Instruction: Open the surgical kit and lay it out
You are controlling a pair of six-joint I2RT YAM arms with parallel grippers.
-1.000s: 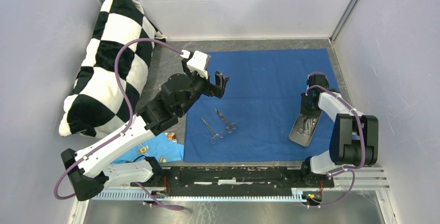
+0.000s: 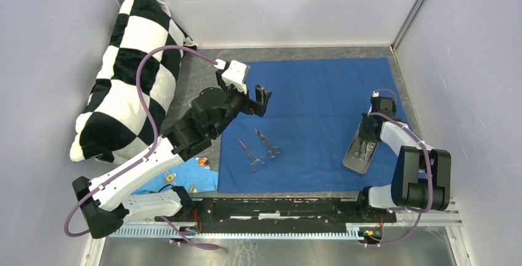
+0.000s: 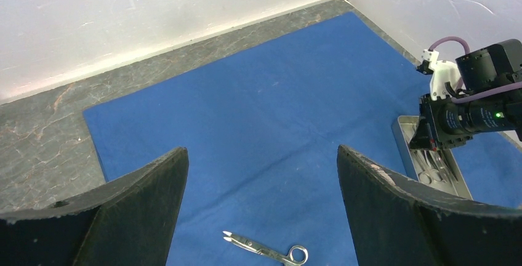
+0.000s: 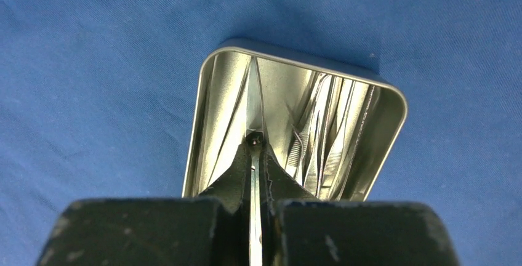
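Observation:
The metal tray [image 2: 355,166] lies on the right part of the blue cloth [image 2: 308,93]. In the right wrist view, scissors with pointed blades [image 4: 254,96] lie along the tray's left side, and several slim tweezer-like tools [image 4: 320,137] lie along its right. My right gripper is shut at the scissors' pivot; a bright metal strip shows along the finger line, but whether it is pinched is unclear. My left gripper hangs open and empty above the cloth. Below it lie scissors [image 2: 267,143] and a clamp-like tool [image 2: 251,155], side by side.
A checkered black-and-white cushion [image 2: 135,75] leans at the left wall. A light-blue cloth with small items [image 2: 178,177] lies at the front left. The cloth's middle and back are clear. Walls bound the sides and back.
Over the last second my right gripper has shifted slightly toward the front and right, over the tray. The left arm, the tray and the laid-out tools have stayed put.

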